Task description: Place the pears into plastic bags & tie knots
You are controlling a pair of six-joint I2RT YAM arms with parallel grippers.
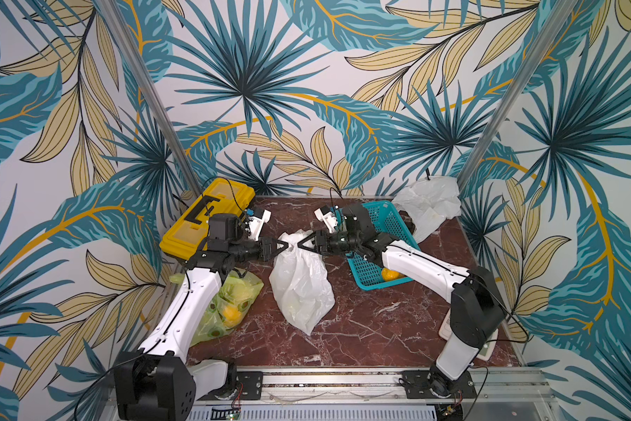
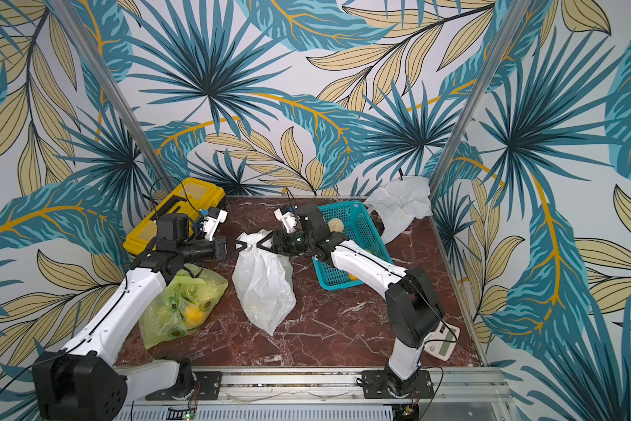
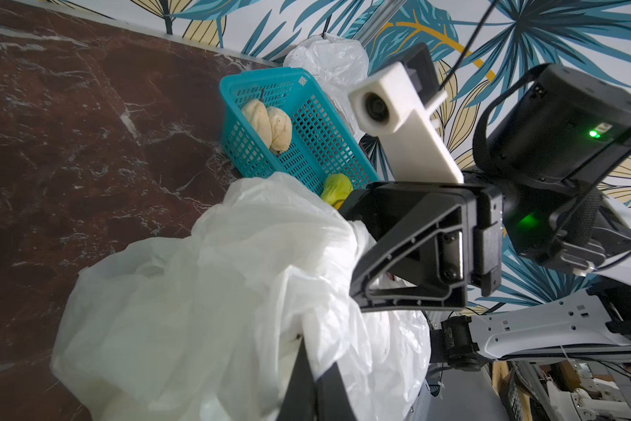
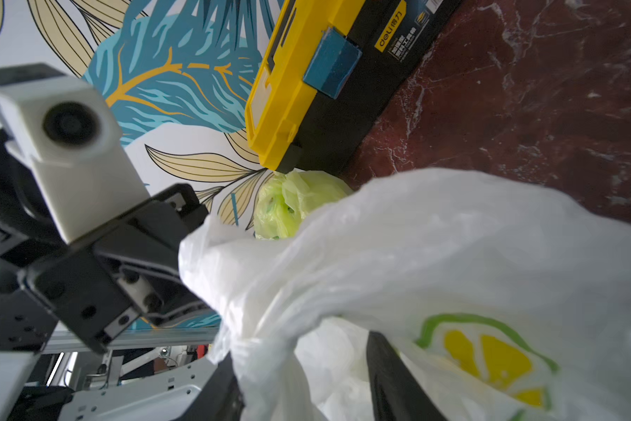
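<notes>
A white plastic bag (image 1: 301,291) stands bunched in the middle of the table, its neck raised between my two grippers. From the left, my left gripper (image 1: 286,245) meets the neck; in the left wrist view its fingers (image 3: 301,389) are together on a fold of the film. Opposite it, my right gripper (image 1: 304,245) has its fingers (image 4: 392,379) spread apart, with gathered film (image 4: 269,365) lying between them, not pinched. Pale round fruits (image 3: 269,127), seemingly pears, sit in the teal basket (image 3: 259,80). What the white bag contains is hidden.
A yellow-green bag with fruit (image 1: 224,308) lies by the left arm, below a yellow toolbox (image 1: 210,217). Another white bag (image 1: 427,203) lies at the back right. A scale (image 2: 443,341) is front right. The front middle of the table is clear.
</notes>
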